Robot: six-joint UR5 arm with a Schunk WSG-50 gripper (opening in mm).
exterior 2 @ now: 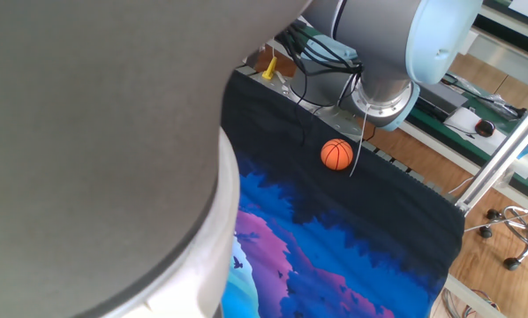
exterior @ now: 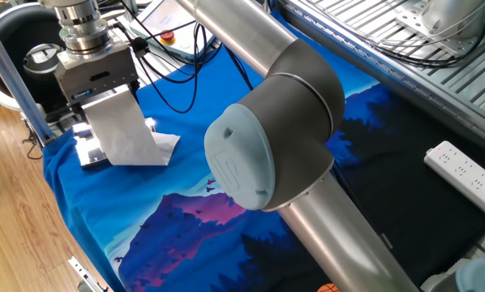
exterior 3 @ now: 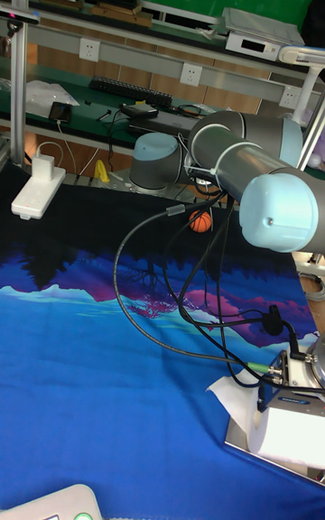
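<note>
My gripper (exterior: 99, 79) points down over the far left corner of the cloth-covered table in exterior view 1. White paper (exterior: 127, 130) hangs in front of its lower end, and the paper's loose edge spreads onto the cloth. Behind the paper the fingers are hidden, so whether they are apart or grip anything does not show. A shiny metal plate (exterior: 89, 151) lies under the gripper. In exterior view 3 the same paper (exterior 3: 293, 435) curves over this plate (exterior 3: 252, 453) at the right edge. Exterior view 2 does not show the gripper.
An orange ball (exterior 2: 336, 155) rests on the dark part of the printed cloth (exterior 2: 383, 208), near the arm's base. A white power strip (exterior: 467, 177) lies at the table's side. Cables (exterior 3: 123, 264) loop from the arm to the gripper. Much of the blue cloth is clear.
</note>
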